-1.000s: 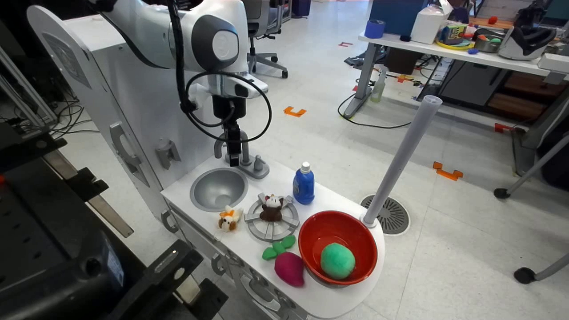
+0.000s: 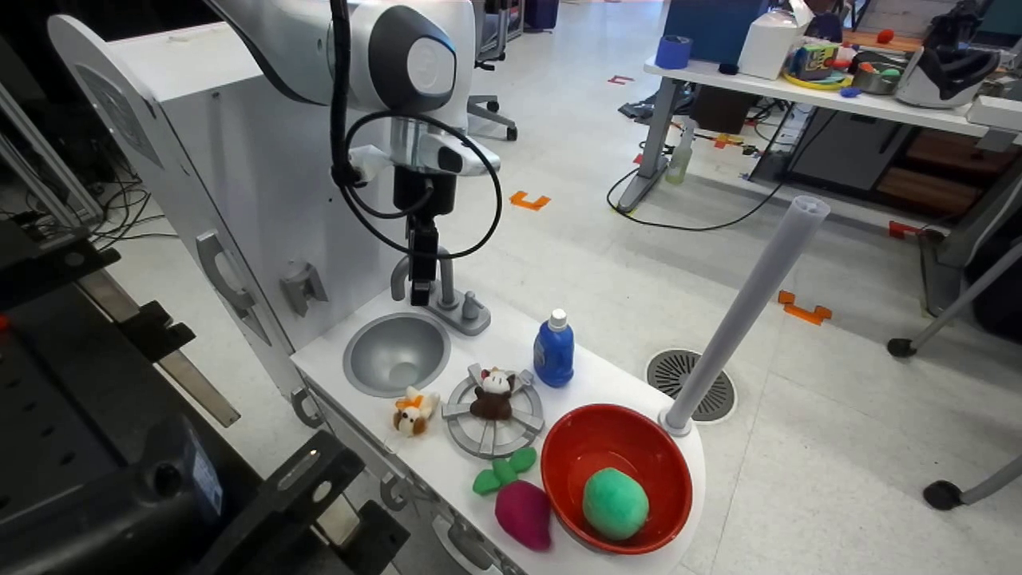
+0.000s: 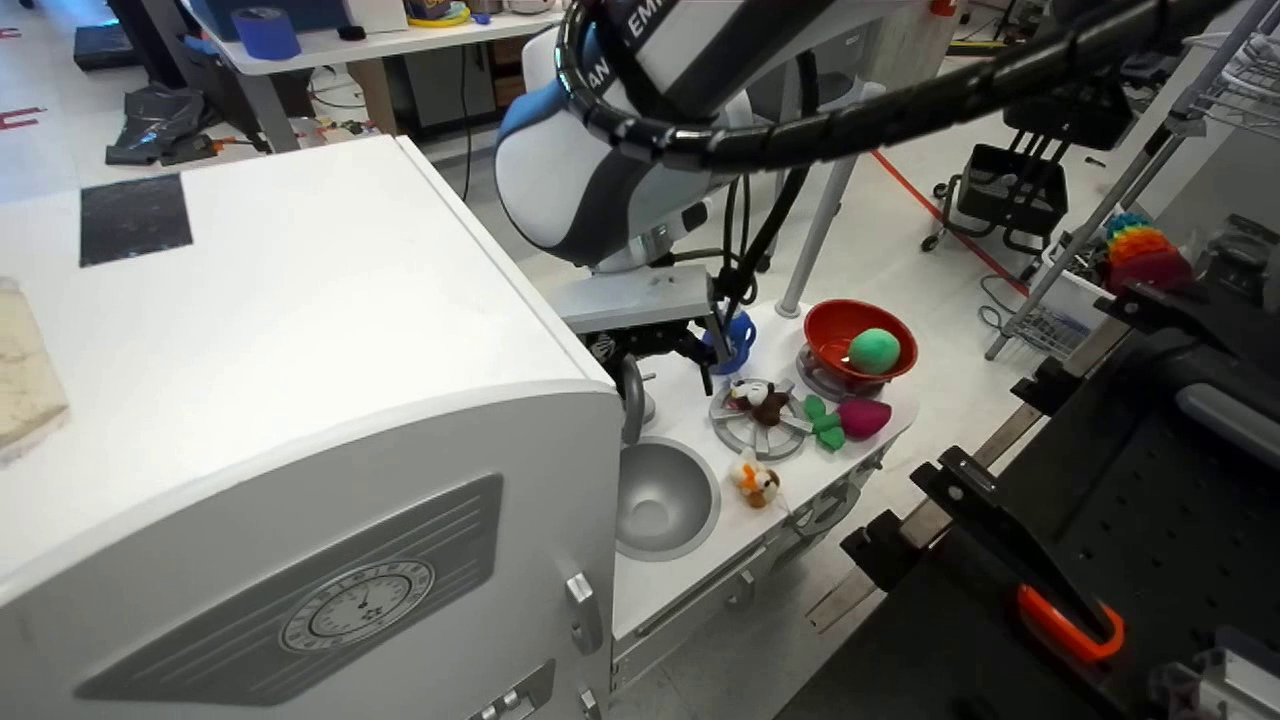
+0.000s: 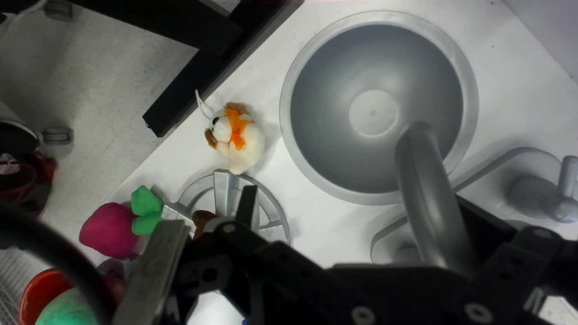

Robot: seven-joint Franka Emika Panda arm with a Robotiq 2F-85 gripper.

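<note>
In the wrist view my gripper stands open, its two dark fingers wide apart. The grey faucet spout point(image 4: 431, 200) passes between them, close to the right finger; whether they touch I cannot tell. Seen from exterior view 1, the gripper point(image 2: 421, 292) points down at the faucet, just behind the sink point(image 2: 397, 354). No loose object shows in its grasp. A white plush dog with an orange bow point(image 2: 413, 412) lies beside the sink. On the grey burner ring point(image 2: 460, 426) sits a brown-and-white plush point(image 2: 493, 394).
A blue bottle point(image 2: 553, 350) stands behind the burner. The red bowl point(image 2: 560, 460) holds a green ball point(image 2: 615, 503); a magenta plush beet point(image 2: 524, 514) lies beside it. A tall cabinet point(image 2: 268, 192) borders the sink, and a grey pole point(image 2: 747, 311) rises at the counter's far end.
The white counter and everything on it have shifted in exterior view 1, the bowl end swinging toward the lower right. My arm has moved slightly right along with the faucet.
</note>
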